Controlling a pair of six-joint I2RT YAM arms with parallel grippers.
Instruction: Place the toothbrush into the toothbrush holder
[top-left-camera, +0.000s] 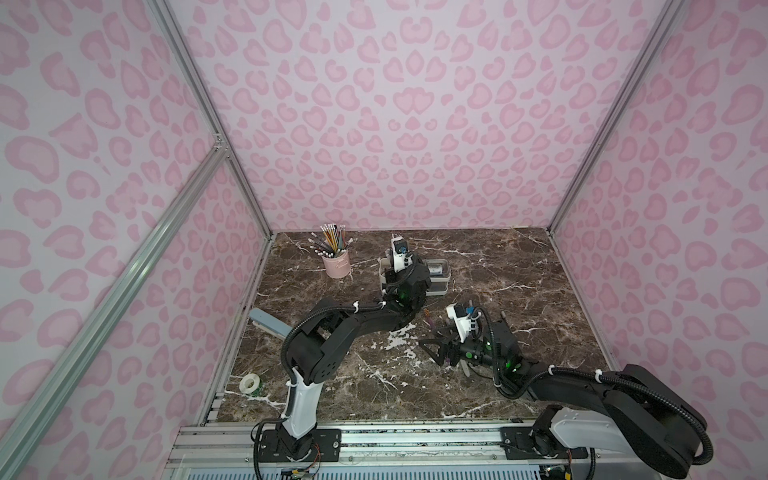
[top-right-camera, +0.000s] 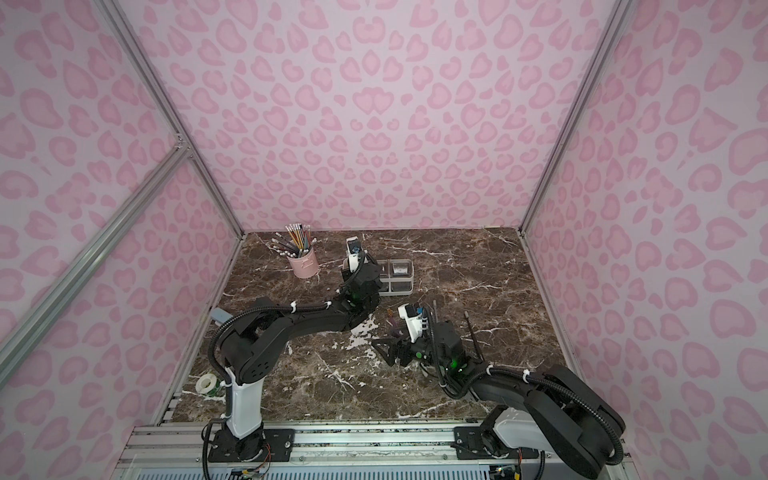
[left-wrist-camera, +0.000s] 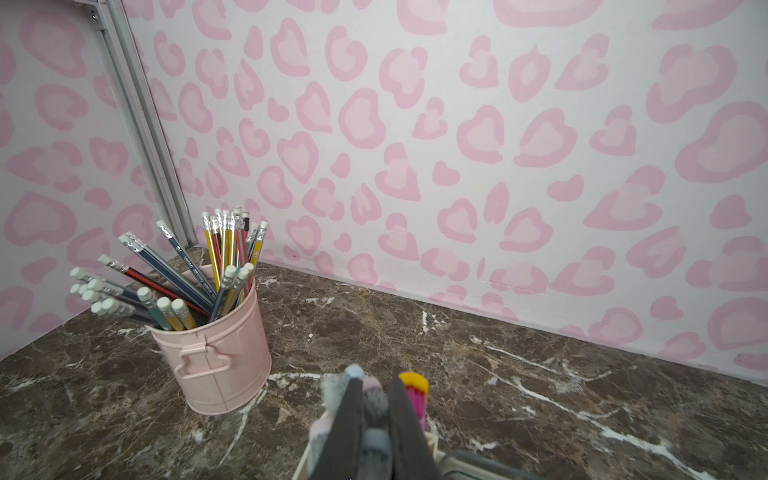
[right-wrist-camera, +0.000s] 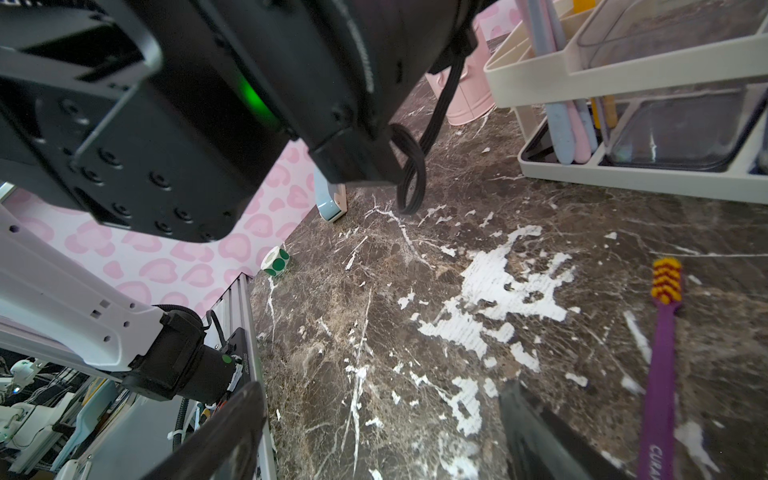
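Note:
The off-white holder (right-wrist-camera: 640, 182) stands at the back with light blue, pink and yellow toothbrushes upright in its slots, as the right wrist view shows. Over its left part, my left gripper is shut on a toothbrush (left-wrist-camera: 376, 444) with a pale grey-blue head. Other brush heads, one of them yellow and pink (left-wrist-camera: 414, 392), show just beyond its fingers. Most of the held brush is hidden, so its depth in the slot cannot be told. On the table lies a purple toothbrush (right-wrist-camera: 661, 360) with yellow-red bristles. My right gripper is open and empty, in front of that brush.
Left of the holder stands a pink bucket (left-wrist-camera: 220, 364) full of pencils. A blue-grey object (top-left-camera: 270, 322) and a tape roll (top-left-camera: 250, 385) lie along the left edge. White worn patches (right-wrist-camera: 504, 296) mark the table. The table's back right is clear.

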